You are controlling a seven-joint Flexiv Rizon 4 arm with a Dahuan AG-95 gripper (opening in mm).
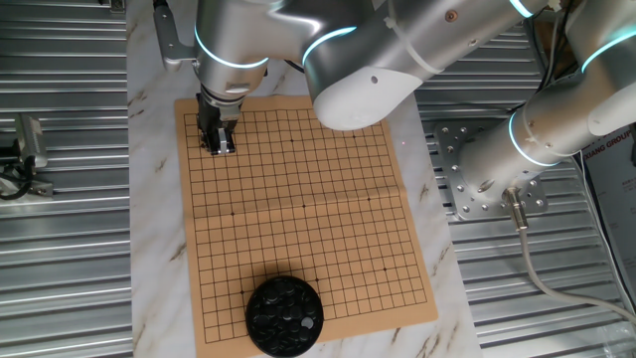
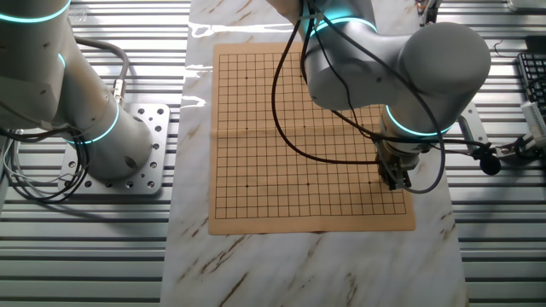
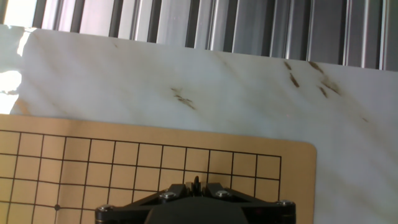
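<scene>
My gripper (image 1: 223,146) points down over the far left corner area of a tan go board (image 1: 308,239), low above its grid. In the wrist view, the tips of the gripper sit close together near the board's corner (image 3: 298,162), with a thin dark sliver at the middle. Whether that sliver is a stone held edge-on or part of the fingers is too small to tell. A round black bowl (image 1: 260,338) of black stones (image 1: 283,316) rests on the board's near edge. The board (image 2: 247,153) shows no loose stones on its visible grid.
Pale marble tabletop (image 1: 159,229) borders the board, with ribbed metal (image 1: 60,268) beyond it. The arm's base (image 1: 497,169) stands to the right. Loose cables (image 2: 316,153) hang along the arm over the board. Most of the grid is clear.
</scene>
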